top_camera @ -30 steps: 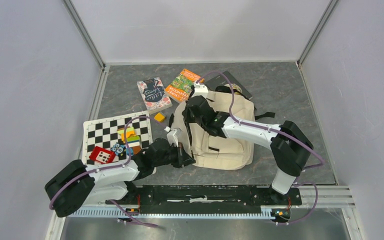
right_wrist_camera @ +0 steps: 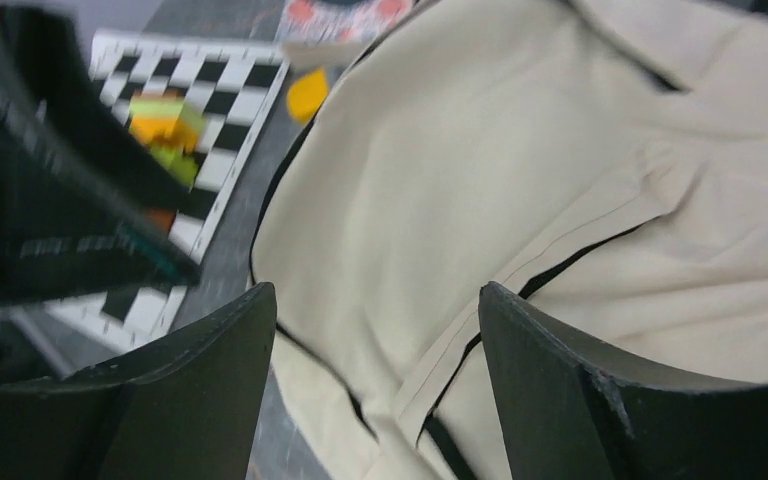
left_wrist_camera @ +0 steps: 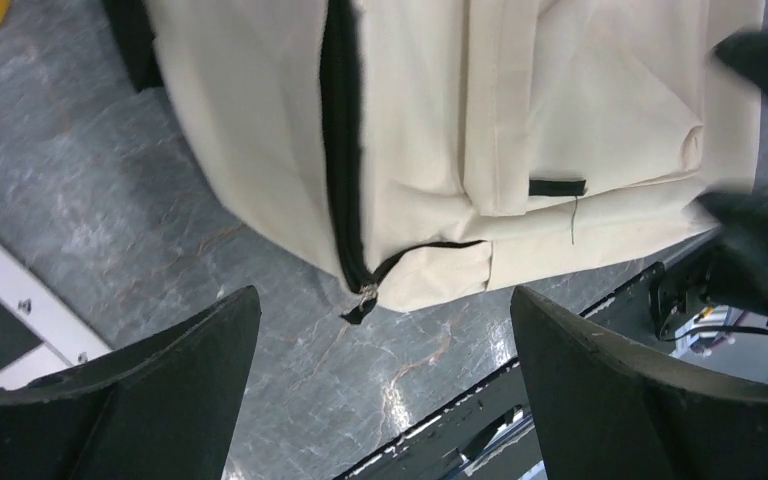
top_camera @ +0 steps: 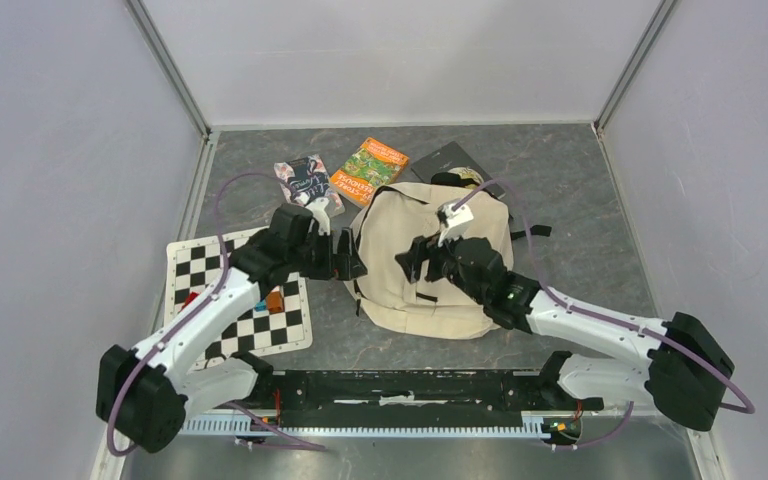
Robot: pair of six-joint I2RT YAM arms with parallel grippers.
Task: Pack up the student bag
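Note:
A cream backpack (top_camera: 395, 310) with black zips and straps lies flat, centre of the top view. My left gripper (top_camera: 348, 258) hangs open over its left edge; in the left wrist view the open fingers frame bare floor and the bag's lower zipper corner. My right gripper (top_camera: 416, 256) is open above the bag's middle, only fabric beneath it in the right wrist view. Behind the bag lie an orange book (top_camera: 370, 168), a floral-covered book (top_camera: 310, 180) and a dark flat item (top_camera: 445, 155).
A checkered board (top_camera: 190, 270) with colourful small items (right_wrist_camera: 165, 125) lies at left, partly under the left arm. A yellow object (right_wrist_camera: 307, 94) sits between board and bag. Bare floor lies to the right; walls bound the sides and back.
My left gripper has risen from the bag's lower left corner toward the back. My right gripper has moved from the bag's upper left to its middle.

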